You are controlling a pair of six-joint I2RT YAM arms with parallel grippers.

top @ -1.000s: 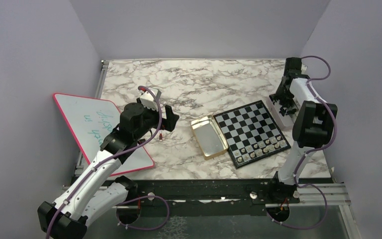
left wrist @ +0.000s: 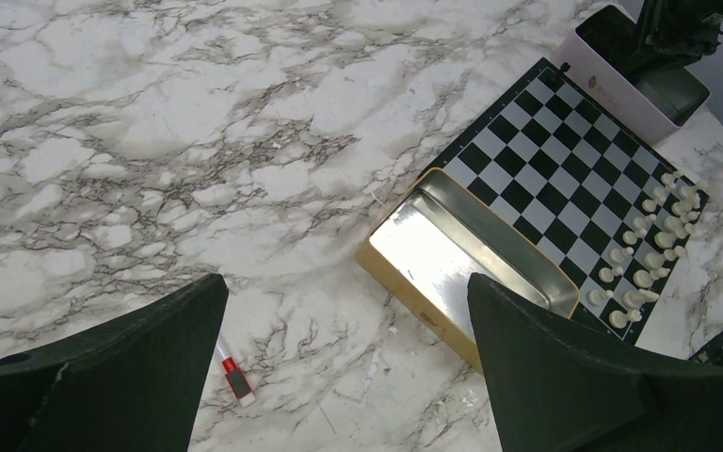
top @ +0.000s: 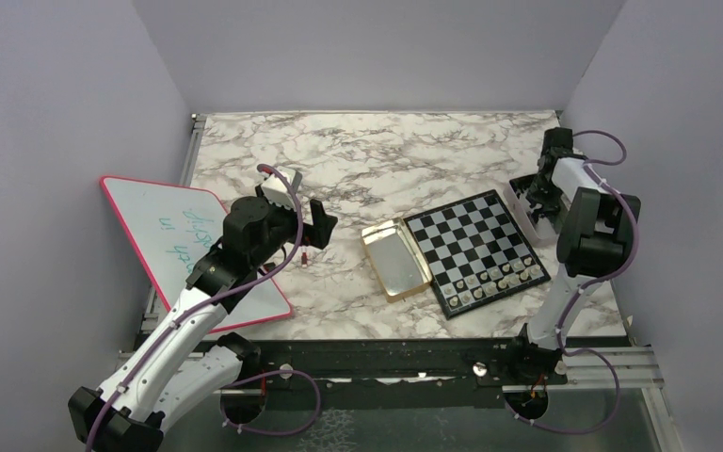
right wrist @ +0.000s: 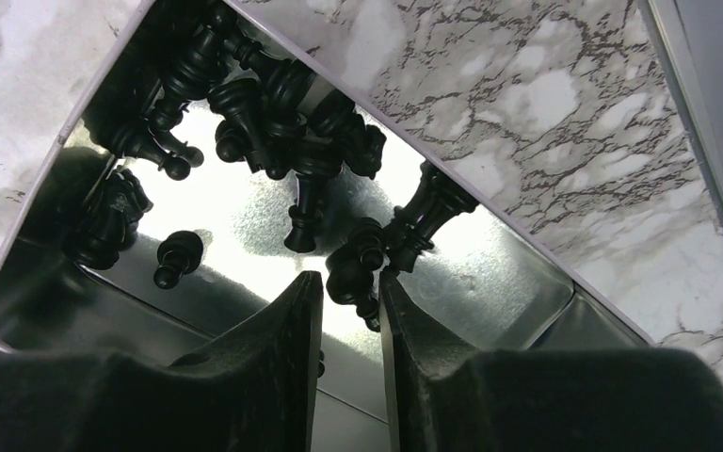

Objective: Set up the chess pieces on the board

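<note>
Along the near edge of the chessboard (top: pixel 461 235), white pieces (top: pixel 490 284) stand in two rows. One dark piece (left wrist: pixel 555 77) shows at the board's far corner in the left wrist view. Black pieces (right wrist: pixel 311 188) lie jumbled in a metal-bottomed box (right wrist: pixel 452 320) right of the board. My right gripper points down into that box, its fingers apart. A black piece (right wrist: pixel 346 275) shows in the gap at the fingertips; whether they touch it is unclear. Away on the left, my left gripper hangs open above the table, holding nothing.
An empty gold-rimmed tray (top: pixel 395 259) adjoins the board's left side. A whiteboard (top: pixel 184 235) leans under my left arm, and a small red marker-like object (left wrist: pixel 235 379) lies on the marble. The table's back middle is clear.
My right gripper has come nearer and lower over the box of black pieces. Board, white pieces and left arm look unchanged.
</note>
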